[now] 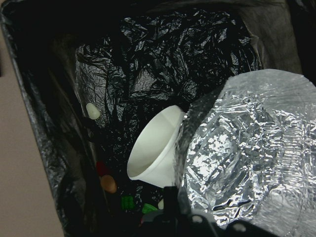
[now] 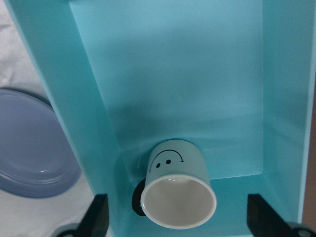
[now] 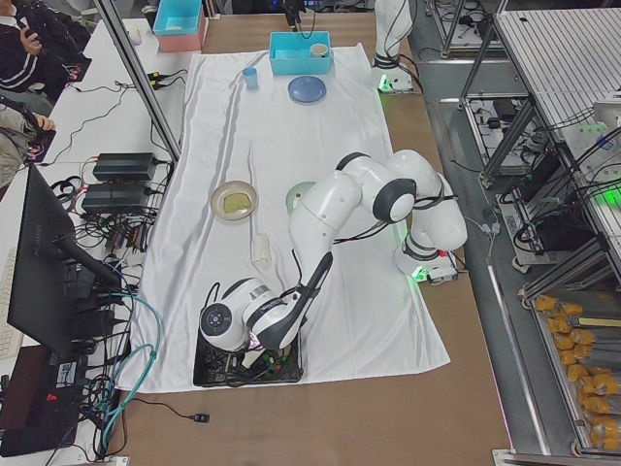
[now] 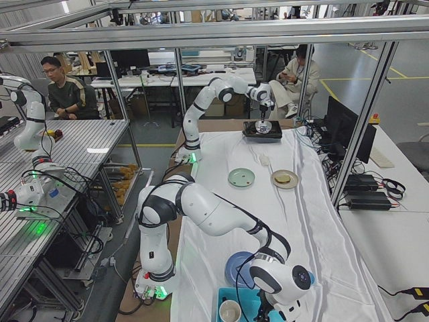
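Note:
My left gripper hangs over the black lined bin [image 1: 37,123]; whether it is shut is unclear. A crinkled clear plastic item [image 1: 247,148] fills the right of the left wrist view, beside a white paper cup [image 1: 153,148] lying in the bin among small food-like bits. My right gripper stands open over the cyan container [image 2: 81,123], with a smiley mug [image 2: 177,190] standing upright between and beyond its fingertips.
A blue plate [image 2: 34,148] is beside the cyan container. A beige plate [image 3: 234,200], a green plate [image 4: 241,177] and a small blue cup [image 3: 250,78] stand on the white cloth.

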